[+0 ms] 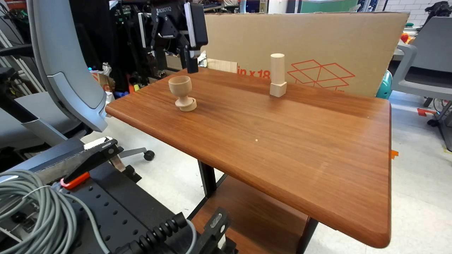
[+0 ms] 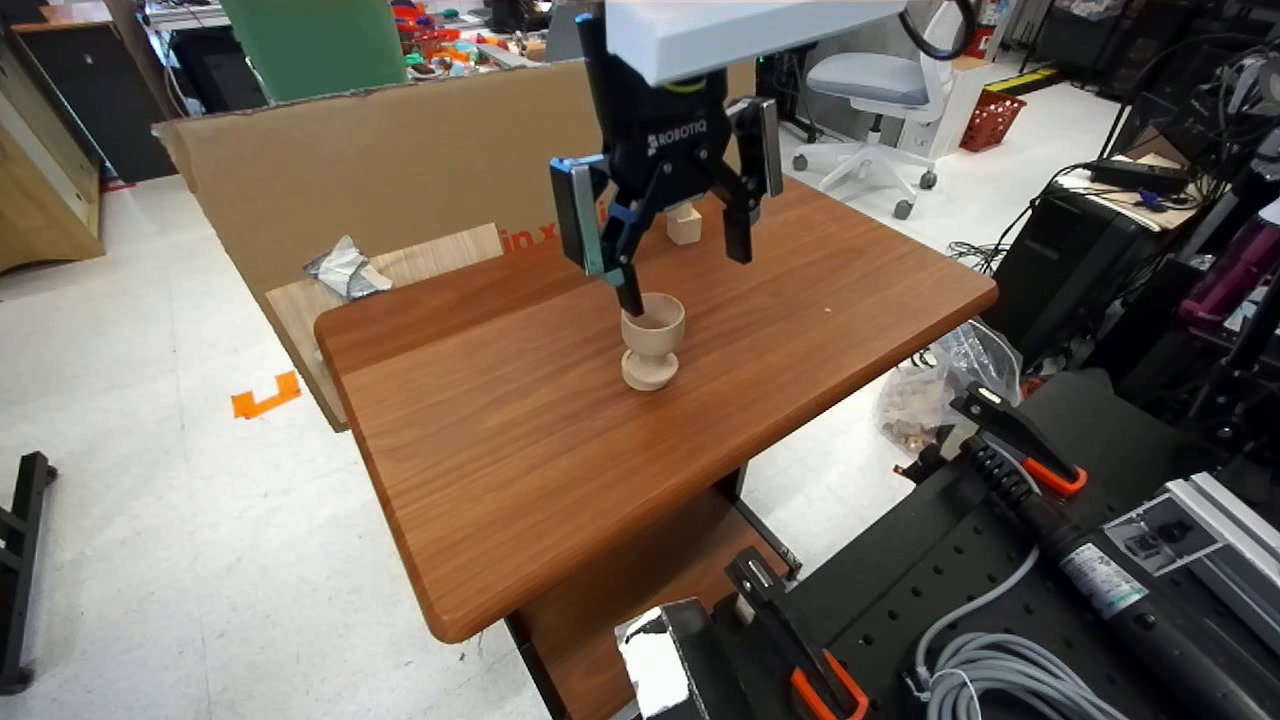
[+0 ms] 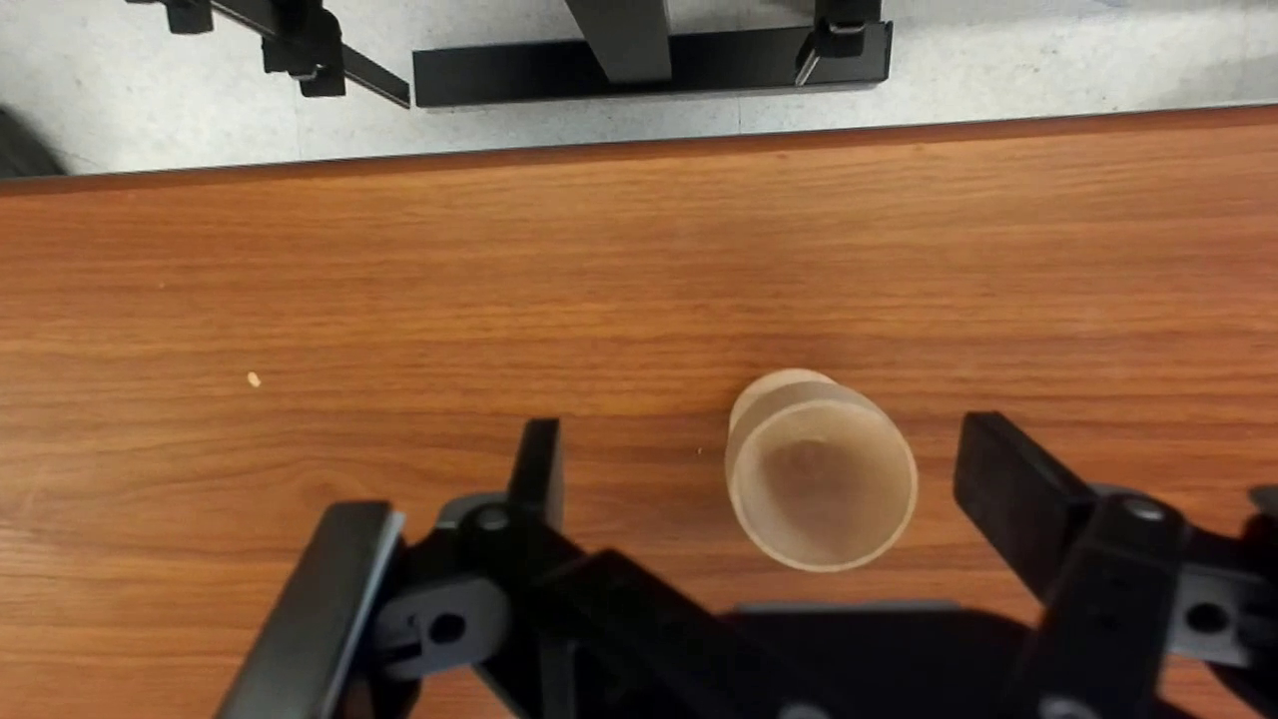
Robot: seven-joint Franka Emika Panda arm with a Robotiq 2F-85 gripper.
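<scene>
A pale wooden goblet (image 1: 180, 86) stands upright on the brown table, its stem set on a thin round disc (image 1: 191, 105). In the wrist view the goblet's cup (image 3: 824, 489) appears from above, empty, between my two spread fingers and touched by neither. My gripper (image 1: 176, 63) hangs over the table, open, fingers pointing down with nothing held. Seen in exterior view 2, the gripper (image 2: 686, 286) is above the goblet (image 2: 654, 326). A wooden cylinder (image 1: 277, 68) stands on a wooden cube (image 1: 278, 89) toward the table's back edge; exterior view 2 mostly hides it behind the gripper.
A tall cardboard sheet (image 1: 339, 46) rises along the table's back edge. The brown tabletop (image 1: 313, 144) is otherwise clear apart from a tiny pale speck (image 1: 256, 140). A grey office chair (image 1: 67, 76) is off the left end in exterior view 1.
</scene>
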